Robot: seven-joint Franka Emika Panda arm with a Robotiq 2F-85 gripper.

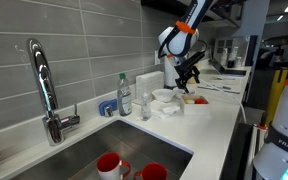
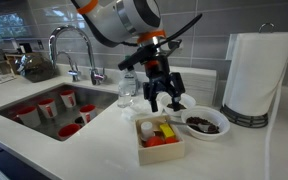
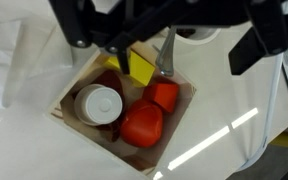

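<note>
My gripper is open with nothing between its fingers. In exterior view 2 the gripper hangs above a small light wooden box. A white lidded cup, a yellow block, a red rounded thing and a smaller red piece lie inside the box. Behind it and to the right stands a white bowl of dark pieces. A grey spoon-like handle shows between the fingers in the wrist view, below them.
Red mugs stand in the sink, several of them. A clear bottle stands by the wall. A paper towel roll rises behind the bowl. The white counter in front of the box is clear.
</note>
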